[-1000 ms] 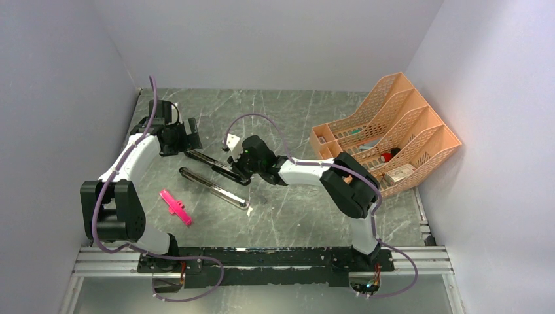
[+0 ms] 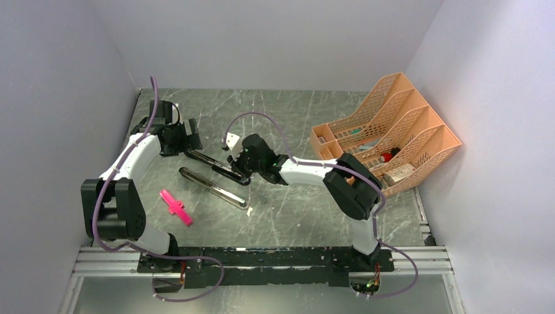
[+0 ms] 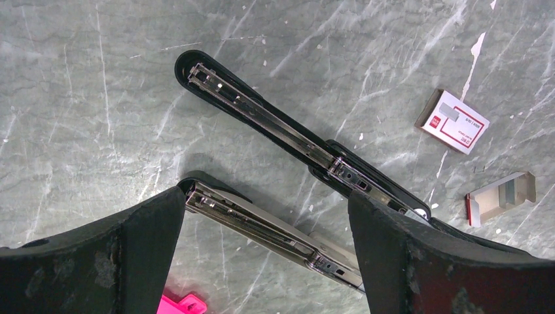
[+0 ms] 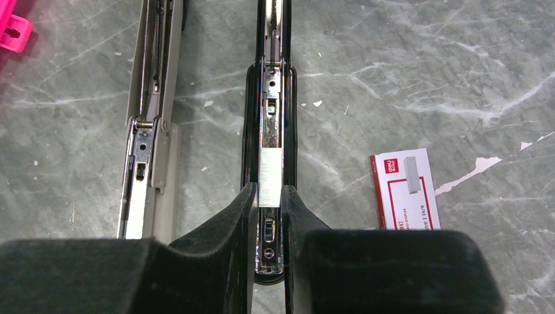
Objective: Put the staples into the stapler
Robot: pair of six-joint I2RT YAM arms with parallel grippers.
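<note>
The black stapler (image 2: 216,165) lies opened out on the marbled table. A silvery strip of staples (image 4: 270,176) is over its metal channel, near the end, between the fingertips of my right gripper. That gripper is partly open, one fingertip on each side of the strip's lower part; whether they touch it is hard to tell. My left gripper stands wide open above the table, nothing between its fingers. Beside the black stapler lies a second, grey stapler (image 2: 213,188), also opened out. The white-and-red staple box (image 4: 407,190) rests on the table to the right in the right wrist view.
A small open tray (image 3: 501,198) sits near the staple box in the left wrist view. The pink stapler (image 2: 175,207) lies at the front left. An orange mesh organizer (image 2: 393,131) with several items stands on the right. Bare table (image 2: 294,219) shows at the front middle.
Almost nothing differs in the top view. The right arm has shifted very slightly, while the left arm, both long staplers and the pink one stay in place.
</note>
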